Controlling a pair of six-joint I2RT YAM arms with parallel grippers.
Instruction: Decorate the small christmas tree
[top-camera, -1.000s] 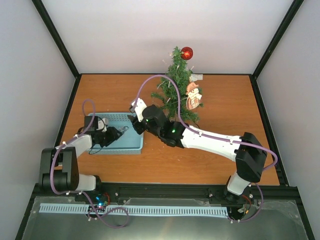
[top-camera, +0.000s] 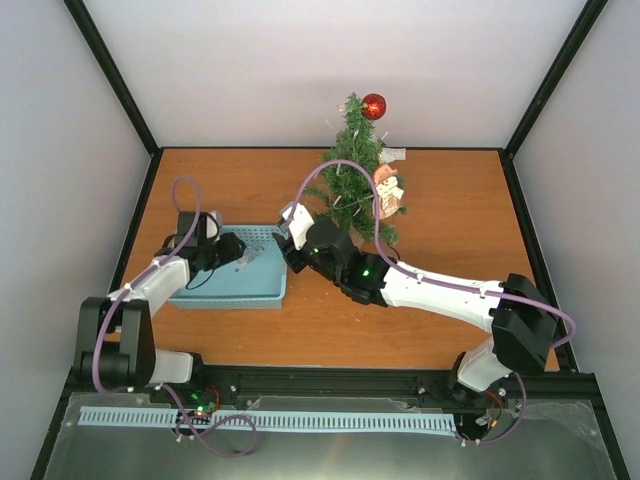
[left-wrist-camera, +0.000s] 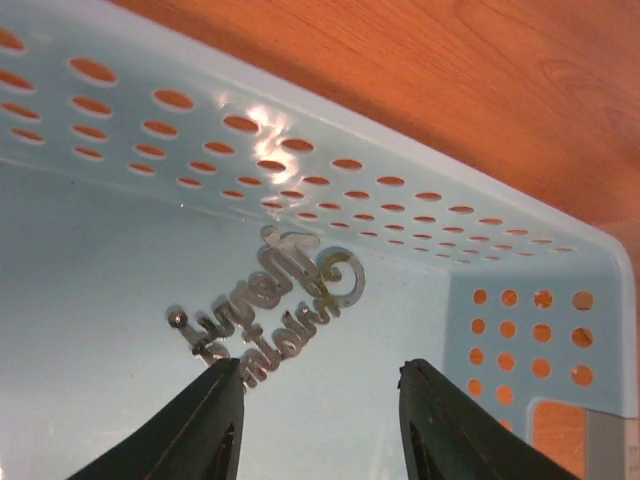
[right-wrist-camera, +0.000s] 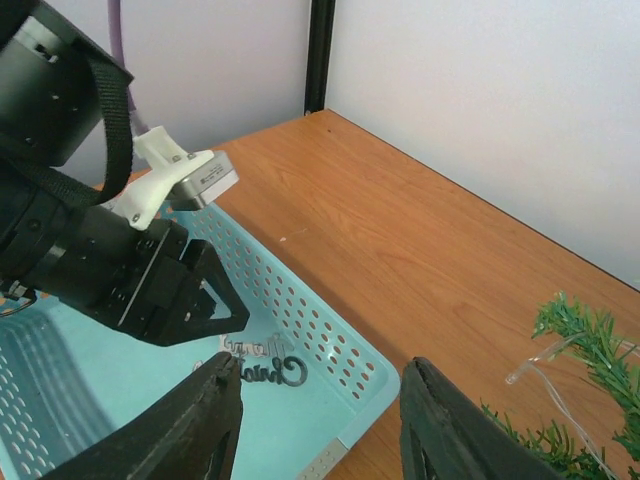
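A silver lettering ornament (left-wrist-camera: 265, 300) lies flat on the floor of the light blue basket (left-wrist-camera: 450, 195), near its perforated far wall. My left gripper is above it with fingers apart and nothing between them. In the right wrist view the same ornament (right-wrist-camera: 262, 362) shows just below the left gripper's dark fingers (right-wrist-camera: 180, 290). By the basket's right side, my right gripper hangs open and empty. The small green tree (top-camera: 345, 185) stands at the back, carrying a red ball (top-camera: 373, 106) near its top and a snowman ornament (top-camera: 388, 190) on its right side.
Bare wooden table (top-camera: 440, 200) extends to the right of the tree and in front of it. Grey-white walls (top-camera: 330, 60) close off the back and sides. My right forearm (top-camera: 440, 295) spans the table's right front.
My left gripper has shifted toward the back of the basket, away from the ornament. My right gripper has moved rightward. The tree and its decorations stay put.
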